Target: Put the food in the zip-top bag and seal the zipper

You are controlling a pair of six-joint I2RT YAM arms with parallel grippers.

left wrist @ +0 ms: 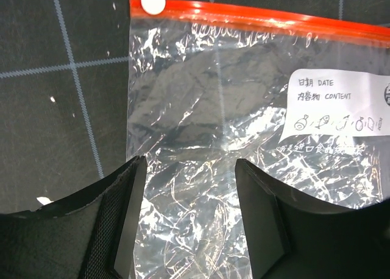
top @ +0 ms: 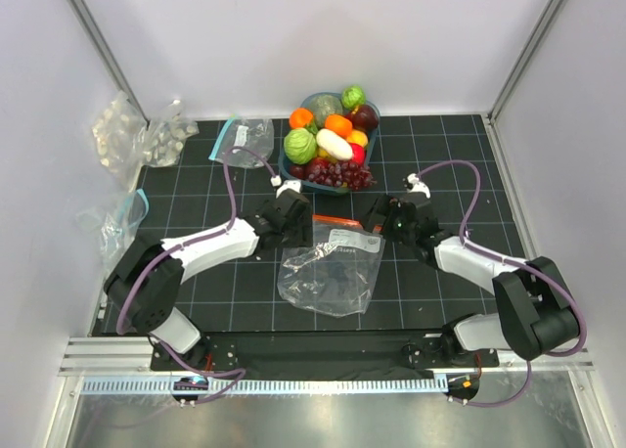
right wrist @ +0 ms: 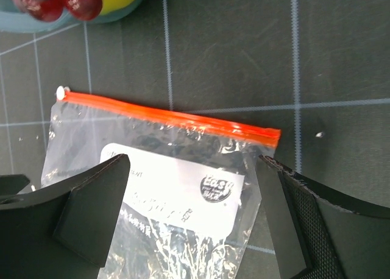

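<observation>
A clear zip bag (top: pixel 333 277) lies flat and looks empty on the dark gridded mat, its orange zipper strip (right wrist: pixel 164 116) along the far edge. The white slider (left wrist: pixel 153 1) sits at the strip's left end. My left gripper is over the bag's left part, fingers apart, nothing between them. Above the bag's right side my right gripper stands open and empty; its view shows the printed white label (right wrist: pixel 177 187) below it. Food fills a blue basket (top: pixel 284 164) behind the bag: cabbage (top: pixel 300 146), grapes (top: pixel 337 174), a white vegetable (top: pixel 335 144) and several others.
Another clear bag with a blue zipper (top: pixel 245 140) lies left of the basket. More filled bags (top: pixel 168 135) rest at the far left by the wall. Open mat lies right of the basket and in front of the left-hand bags.
</observation>
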